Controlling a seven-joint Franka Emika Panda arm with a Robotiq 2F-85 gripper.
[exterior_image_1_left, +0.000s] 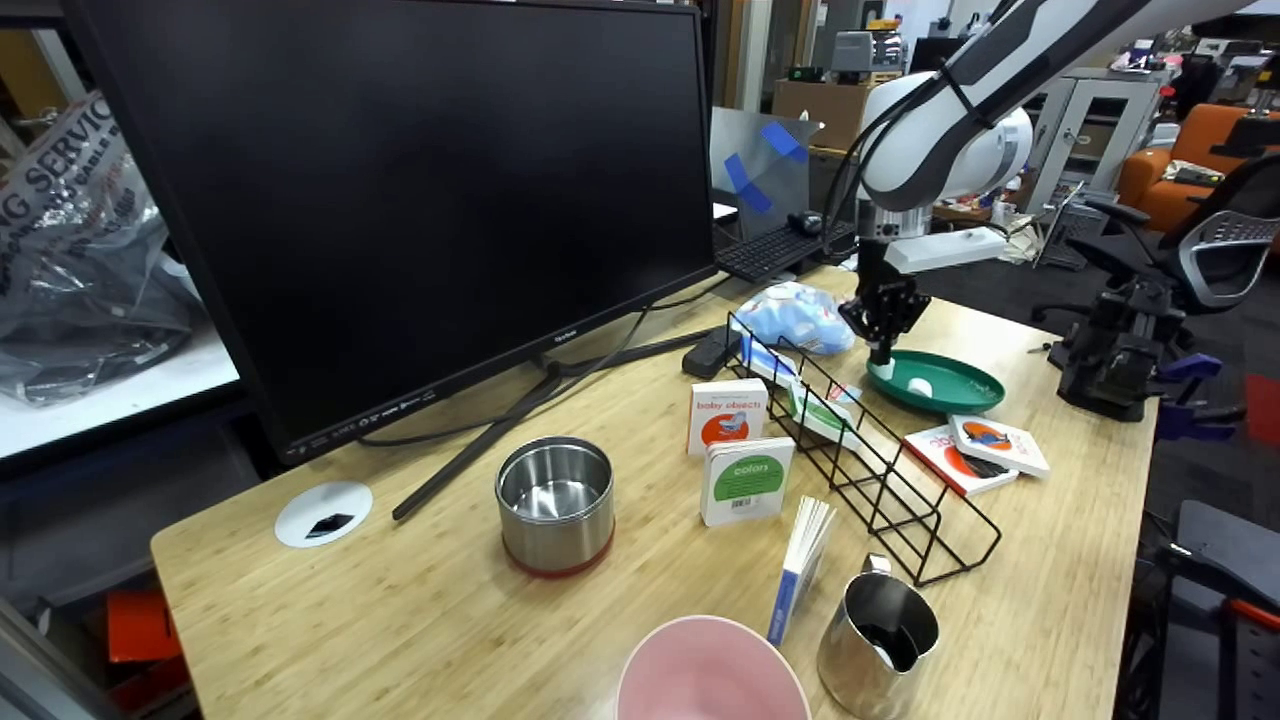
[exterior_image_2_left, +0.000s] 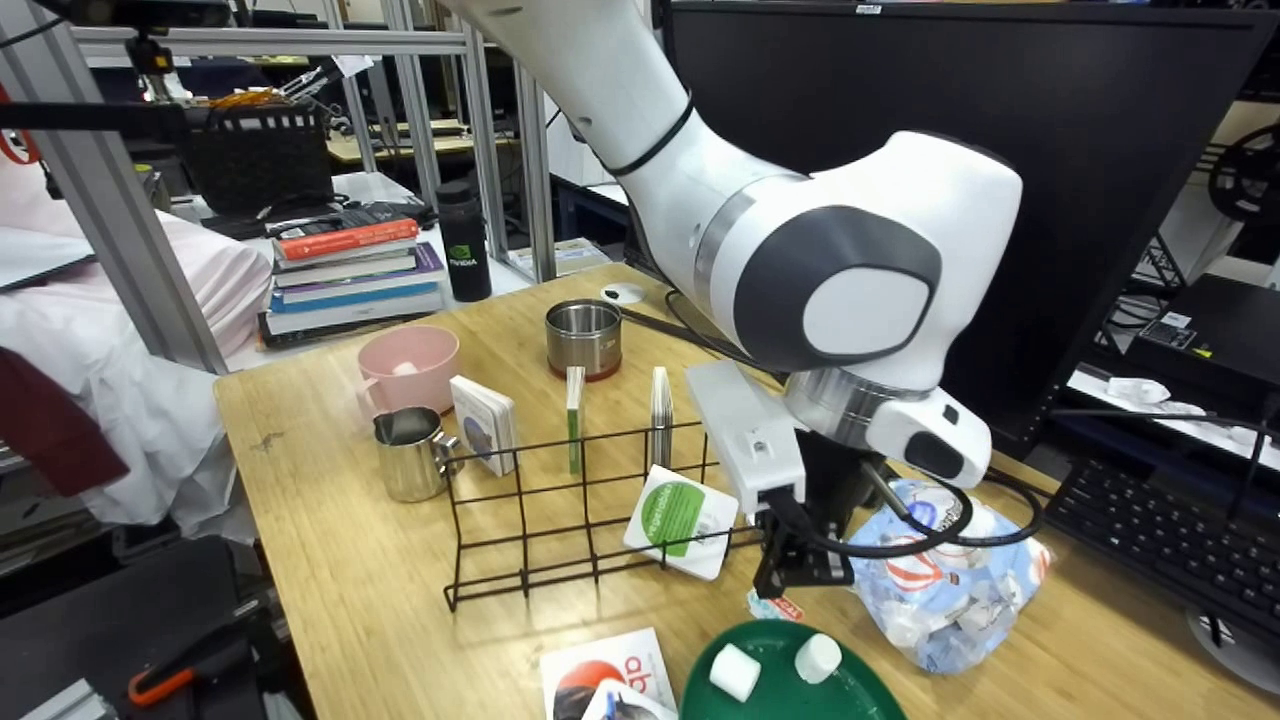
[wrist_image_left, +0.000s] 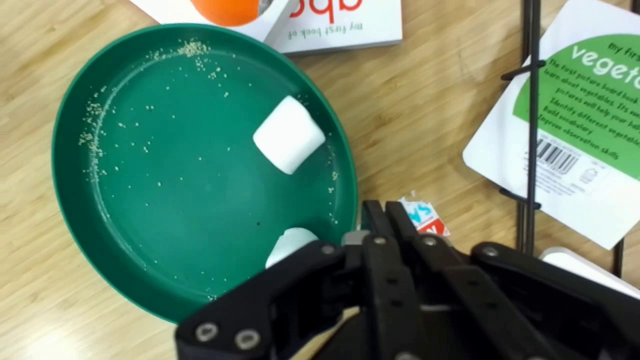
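My gripper is shut beside the rim of the green plate (wrist_image_left: 180, 204) in the wrist view. Its fingers lie close together and nothing shows between them. Two white marshmallow-like pieces are on the plate: one (wrist_image_left: 289, 135) is in full view, the other (wrist_image_left: 291, 243) partly hidden by the gripper. From exterior view 2, the gripper (exterior_image_2_left: 774, 588) points down just behind the plate (exterior_image_2_left: 864, 690), with the pieces (exterior_image_2_left: 734, 672) on the plate's near side of it. Exterior view 1 has the gripper (exterior_image_1_left: 882, 354) over the plate's left edge.
A black wire rack (exterior_image_2_left: 588, 528) holds a vegetables book (exterior_image_2_left: 684, 516) right by the gripper. A blue patterned bag (exterior_image_2_left: 948, 576) lies on the other side. Small books (exterior_image_1_left: 960, 462) lie near the plate. A pink mug (exterior_image_2_left: 408, 372), steel jug (exterior_image_2_left: 410, 456) and steel pot (exterior_image_2_left: 584, 342) stand farther off.
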